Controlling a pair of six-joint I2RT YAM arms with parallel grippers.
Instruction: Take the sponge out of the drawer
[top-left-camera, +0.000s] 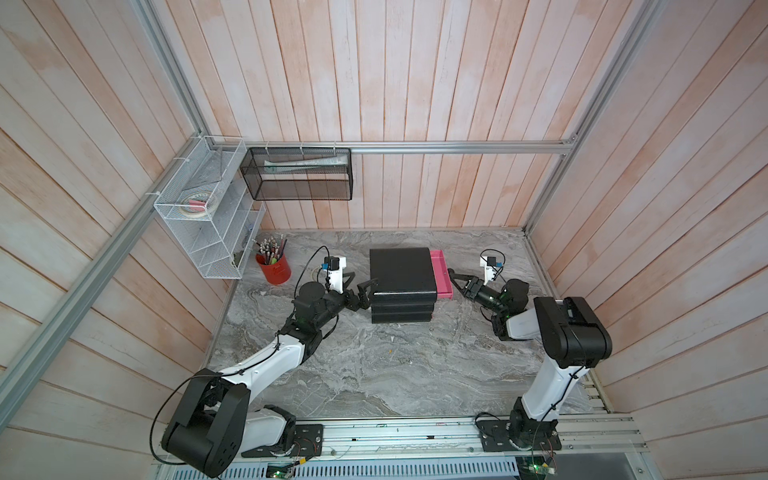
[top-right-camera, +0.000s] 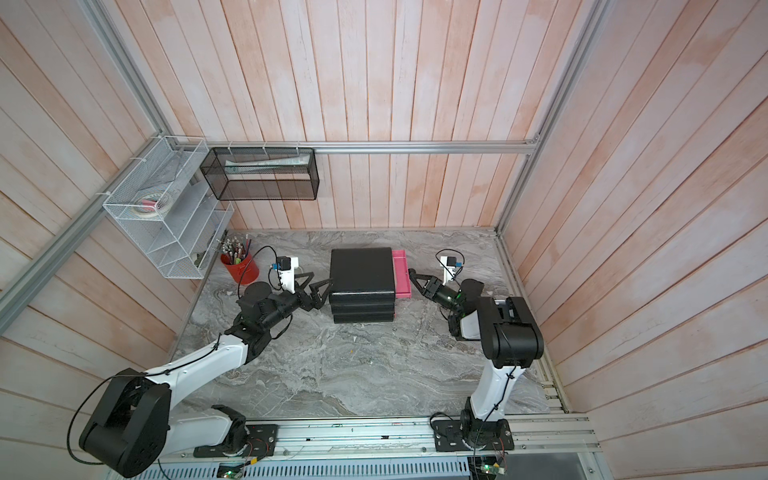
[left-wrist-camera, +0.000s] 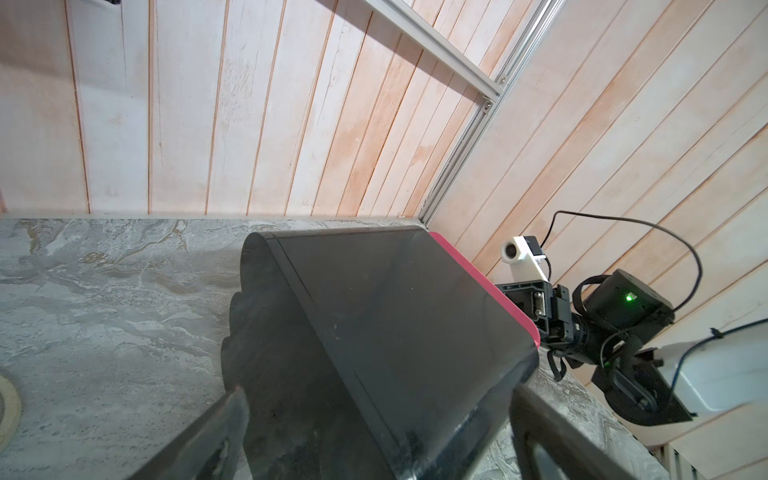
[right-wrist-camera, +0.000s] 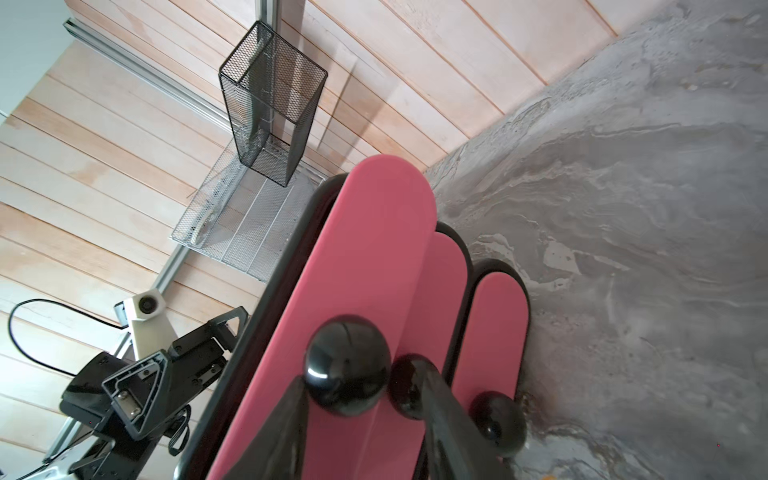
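Observation:
A black cabinet (top-left-camera: 400, 272) stands mid-table. Its pink top drawer (top-left-camera: 442, 276) juts out on the right side, and no sponge shows in the visible part. In the right wrist view my right gripper is part open, its blurred fingers (right-wrist-camera: 284, 432) on either side of the top drawer's round black knob (right-wrist-camera: 347, 365); contact cannot be judged. Against the cabinet's left side, my left gripper is open, with its fingers (left-wrist-camera: 220, 428) wide apart and the dark cabinet shell between or just beyond them.
Below the top drawer are two more pink fronts, with a middle knob (right-wrist-camera: 412, 385) and a lower knob (right-wrist-camera: 497, 424). A red pen cup (top-left-camera: 273, 268) stands at back left, near wire shelves (top-left-camera: 208, 208). The front of the table is clear.

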